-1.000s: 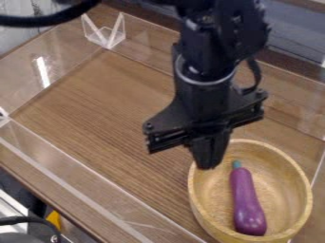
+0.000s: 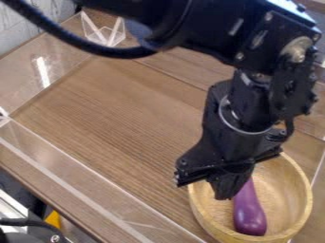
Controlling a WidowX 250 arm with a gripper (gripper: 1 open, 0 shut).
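Note:
My black gripper [image 2: 222,176] hangs over the left rim of a tan bowl [image 2: 292,218] at the lower right of the view, its fingers shut with nothing visible between them. A purple eggplant [image 2: 249,216] lies in the bowl, its upper end hidden behind the gripper.
The wooden surface [image 2: 114,123] to the left is clear. A clear plastic piece with white edges [image 2: 106,27] stands at the back left near clear plastic walls. Black cables run across the top and at the lower left corner.
My gripper and arm have shifted right, and the gripper has come down nearer the bowl, now covering the eggplant's top end. The bowl and eggplant have stayed in place.

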